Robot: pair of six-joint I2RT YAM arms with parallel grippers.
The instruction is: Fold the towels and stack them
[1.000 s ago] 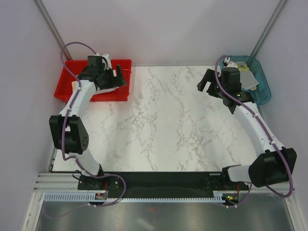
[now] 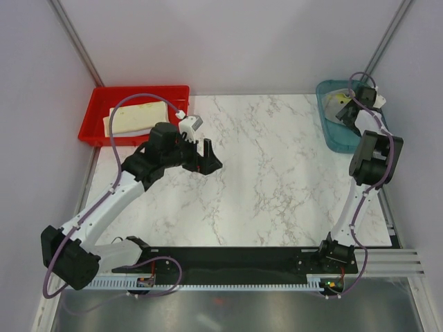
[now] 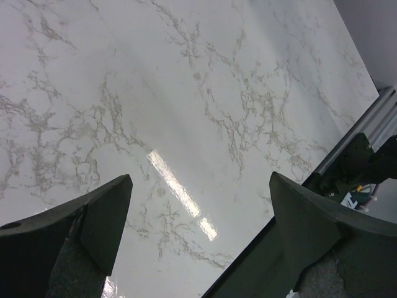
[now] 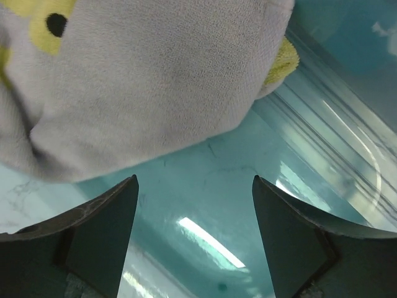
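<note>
A grey towel with yellow patches (image 4: 167, 68) lies crumpled in the teal bin (image 2: 340, 140) at the back right. Over that bin hangs my right gripper (image 2: 349, 116), its fingers parted beside the towel's edge; in the right wrist view nothing is between them. Pale yellow folded cloth (image 2: 140, 117) rests in the red bin (image 2: 133, 94) at the back left. My left gripper (image 2: 209, 164) is open above the bare table, left of the middle, and the left wrist view shows only marble surface between its fingers.
The white marble table (image 2: 263, 173) is clear between the two bins. A wall stands close to the right arm and the teal bin. Along the front runs a dark edge (image 2: 228, 256) with the arm bases.
My left gripper has moved from the red bin forward and right over the table. The right one has swung from the table's back right to over the teal bin.
</note>
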